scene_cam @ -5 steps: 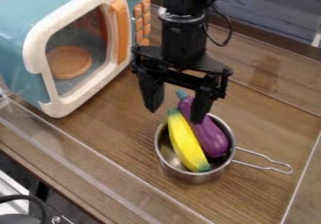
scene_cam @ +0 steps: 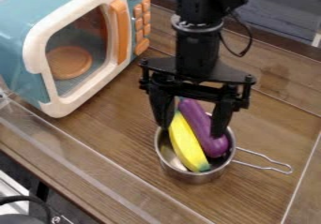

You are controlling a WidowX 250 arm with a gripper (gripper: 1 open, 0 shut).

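Note:
My black gripper [scene_cam: 191, 109] hangs open at the centre, its fingers spread above a steel pot [scene_cam: 177, 171] with a long wire handle. In the pot a yellow banana [scene_cam: 189, 145] lies beside a purple eggplant [scene_cam: 213, 145]. The fingers overlap the upper ends of both in this view; whether they touch cannot be told.
A toy microwave [scene_cam: 56, 26] in pale blue and white, door window showing an orange disc, fills the upper left. The wooden table [scene_cam: 100, 139] is bare around the pot. A black cable lies at the lower left corner.
My gripper has moved right and a little down, over the pot's contents. The banana, eggplant and pot look nearly unchanged.

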